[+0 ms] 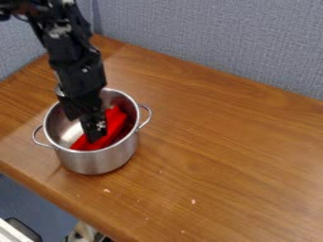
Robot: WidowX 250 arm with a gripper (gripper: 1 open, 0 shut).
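Note:
A steel pot (94, 159) with two loop handles stands on the wooden table at the left. A red elongated object (113, 123) lies inside it. My black gripper (86, 123) reaches down into the pot beside the red object, its fingers open; their tips are partly dark against the pot's inside, and whether they touch the red object I cannot tell.
The wooden table (228, 170) is bare to the right. A grey padded wall (214, 38) runs along the back. The table's front-left edge is near the pot.

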